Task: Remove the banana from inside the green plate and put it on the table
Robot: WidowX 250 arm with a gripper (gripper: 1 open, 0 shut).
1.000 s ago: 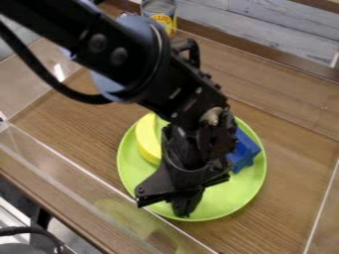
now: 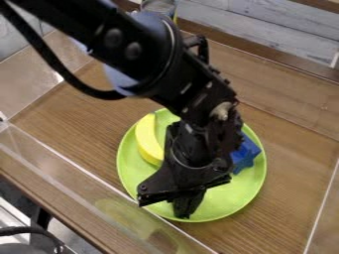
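A yellow banana (image 2: 149, 142) lies on the left side of the round green plate (image 2: 240, 194), partly covered by the arm. My black gripper (image 2: 169, 200) points down over the front middle of the plate, to the right of and nearer the front than the banana's visible part. Its fingers are dark and overlap in this view, so their spacing and anything between them cannot be made out. The banana's lower end is hidden behind the gripper.
A blue object (image 2: 245, 154) sits on the plate's right side, partly behind the arm. Bare wooden table (image 2: 59, 124) is free to the left, and more (image 2: 294, 169) to the right. A can (image 2: 159, 7) stands at the back. Clear panels edge the table's front.
The arm's upper links and wrist have shifted to the right, covering more of the can and blue object. The gripper's tip has stayed nearly in place; banana and plate look unmoved.
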